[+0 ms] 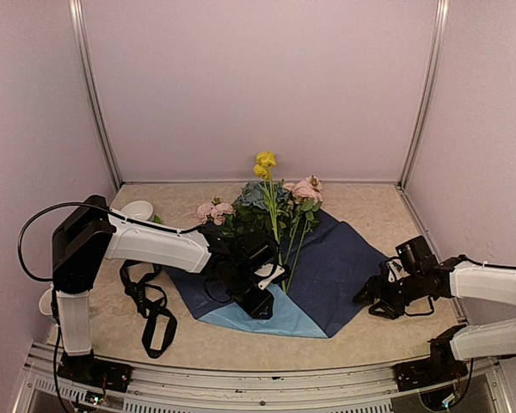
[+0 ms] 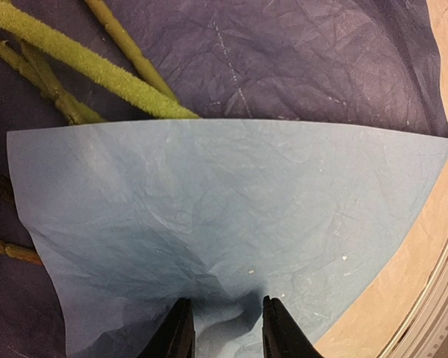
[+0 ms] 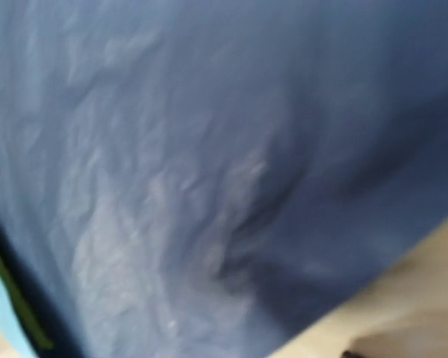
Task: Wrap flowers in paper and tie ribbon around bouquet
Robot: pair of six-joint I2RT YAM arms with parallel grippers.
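Dark blue wrapping paper lies under the flowers, its front corner folded up to show a light blue underside. On it rest the stems of yellow flowers, pink flowers and a blue-grey one. My left gripper is over the light blue fold, fingers apart, with creased paper visible between and beneath them. My right gripper stands open at the paper's right front edge. In the right wrist view, blue paper fills most of the picture, and its fingers are almost wholly out of frame.
A black strap lies loose on the table left of the paper. A white round dish stands at the back left, partly behind my left arm. Bare table shows at the back right.
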